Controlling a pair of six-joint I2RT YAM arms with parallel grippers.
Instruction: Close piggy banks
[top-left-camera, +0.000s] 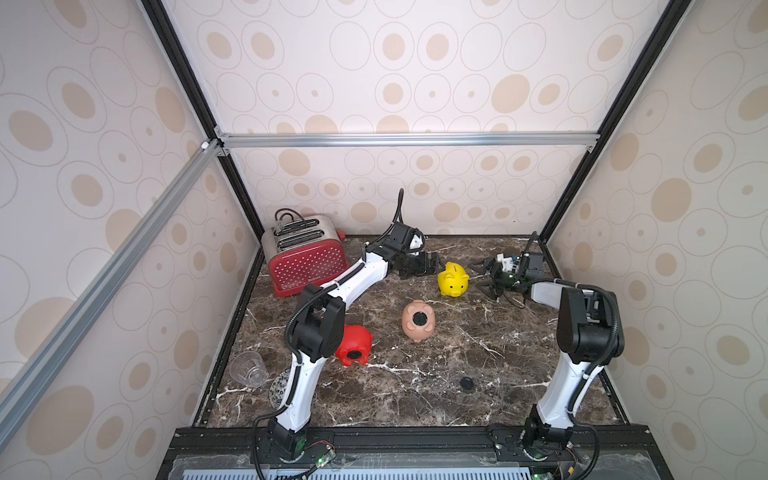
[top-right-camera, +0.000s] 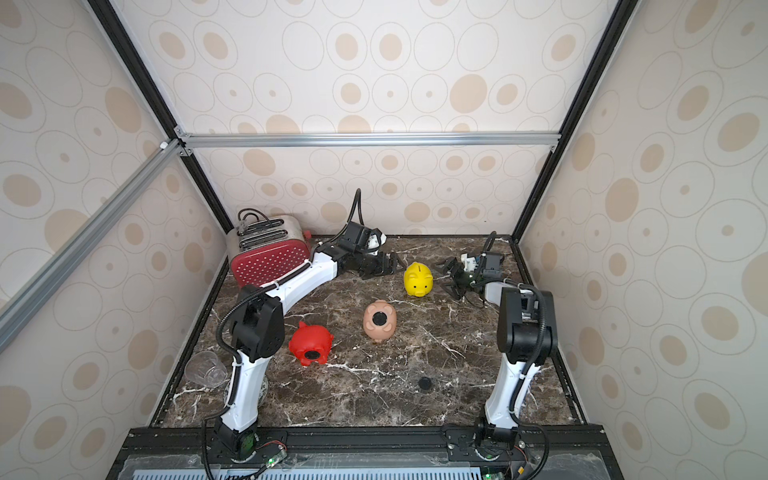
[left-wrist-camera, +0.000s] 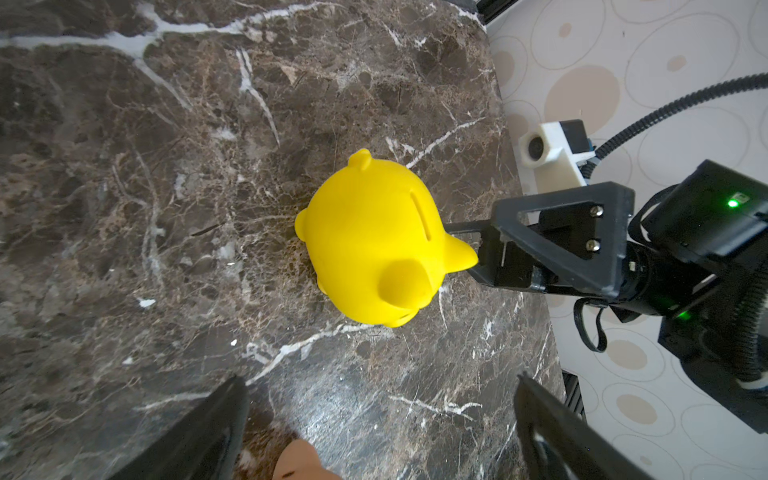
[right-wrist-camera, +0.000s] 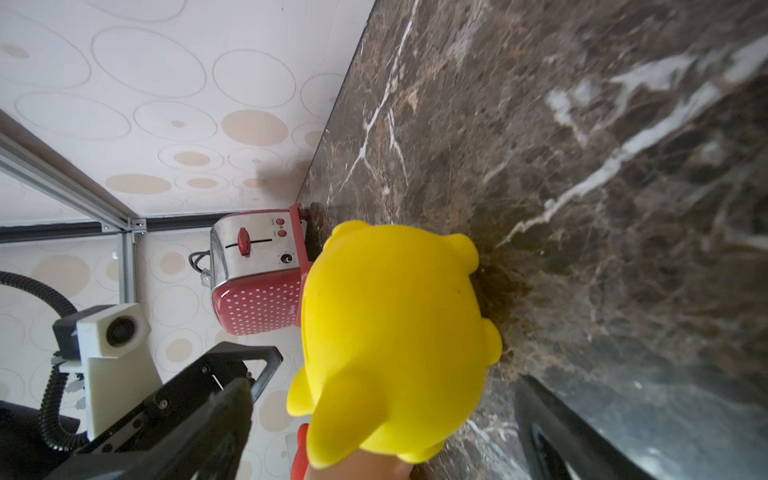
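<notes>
The yellow piggy bank (top-left-camera: 453, 279) stands between my two grippers, slot up, filling much of both wrist views. My left gripper (top-left-camera: 425, 262) is open just left of it. My right gripper (top-left-camera: 489, 278) is open close to its right side. A pink piggy bank (top-left-camera: 417, 328) with a black plug on its upward face lies in front. A red piggy bank (top-left-camera: 352, 336) shows a black plug (top-left-camera: 353, 356) toward the front. A loose black disc (top-left-camera: 466, 384) lies on the front table.
A red and steel toaster (top-left-camera: 304, 264) stands back left. A clear container (top-left-camera: 248, 368) and a speckled round object sit front left, partly behind the left arm. The front middle of the marble table (top-left-camera: 424, 400) is mostly clear.
</notes>
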